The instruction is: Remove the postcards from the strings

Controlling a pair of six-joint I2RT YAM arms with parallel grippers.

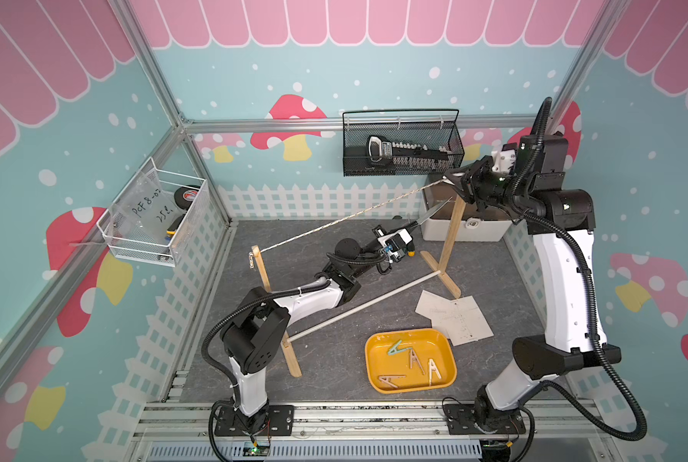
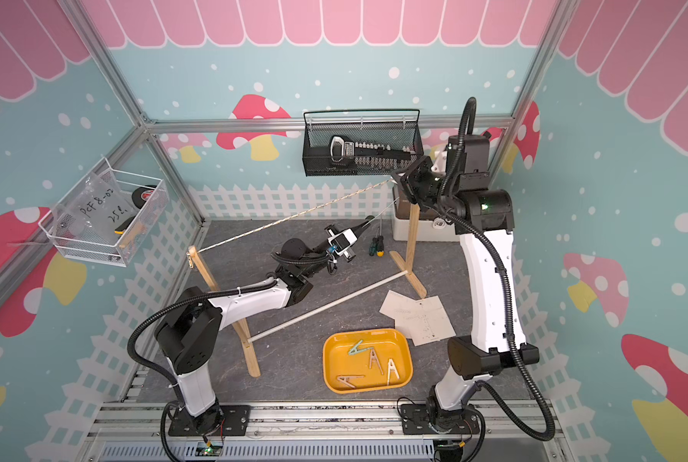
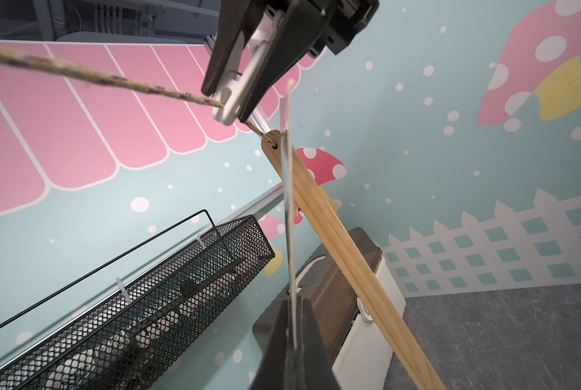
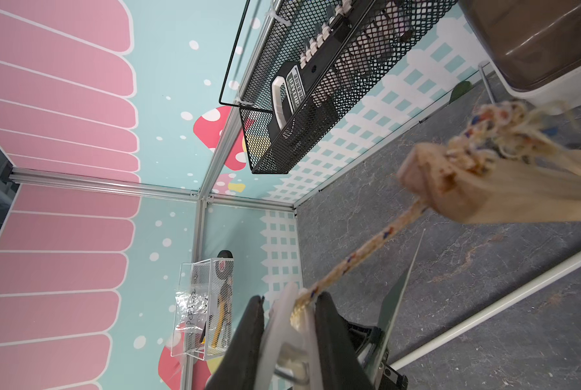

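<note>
Seen edge-on in the left wrist view, a thin postcard (image 3: 289, 214) rises from my left gripper, which is shut on its lower edge. The card also shows as a sliver in the right wrist view (image 4: 394, 302), below the string (image 4: 375, 243) and apart from it. My right gripper is shut on a white clip (image 3: 238, 97) at the string, close to the right wooden post (image 3: 342, 247). Two more postcards (image 1: 467, 319) lie flat and overlapping on the table, right of the frame's base. No other card hangs on the string.
A yellow tray (image 1: 371, 362) with several clips stands at the front. Behind the right post is a brown-lidded white box (image 1: 467, 229); a black mesh basket (image 1: 359, 168) hangs on the back wall. The frame's white bar (image 1: 367, 304) crosses the table.
</note>
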